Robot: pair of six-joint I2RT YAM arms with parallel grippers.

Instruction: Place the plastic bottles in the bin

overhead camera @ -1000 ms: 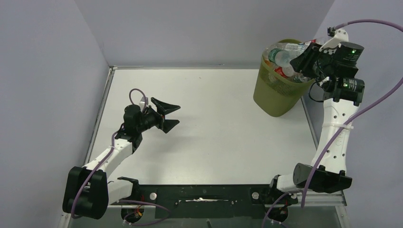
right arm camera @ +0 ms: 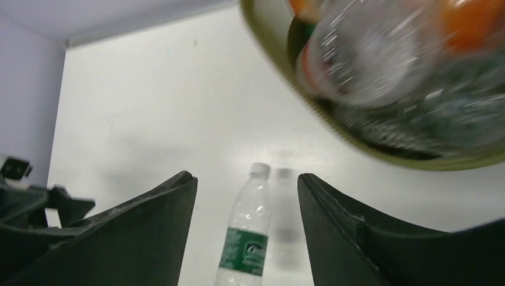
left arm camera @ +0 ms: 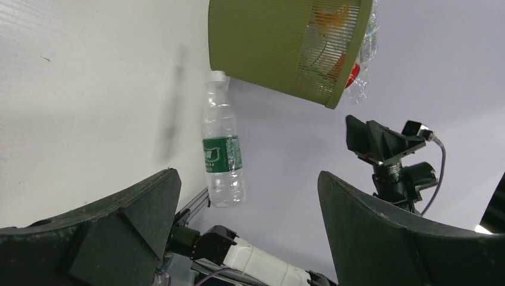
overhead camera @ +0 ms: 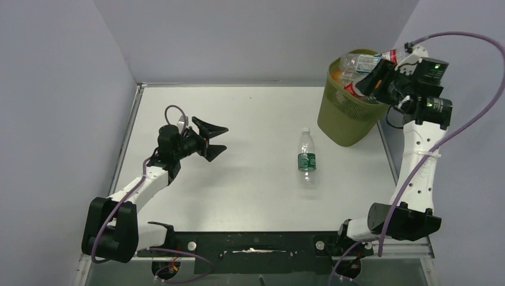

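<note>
A clear green-labelled plastic bottle (overhead camera: 306,158) is falling in mid-air above the white table, left of the green bin (overhead camera: 342,119); both wrist views show it too. Several bottles (overhead camera: 360,62) fill the bin to its rim. My left gripper (overhead camera: 213,143) is open over the left half of the table, with nothing between its fingers. My right gripper (overhead camera: 370,84) is at the bin's top; its fingers look apart in the right wrist view, with no bottle clearly held between them.
The table (overhead camera: 250,107) is clear in its middle and left. Walls close in at the back and sides. The bin stands at the back right corner.
The green-labelled bottle that was atop the bin is now falling through the air above the table. The right gripper has moved slightly down and left.
</note>
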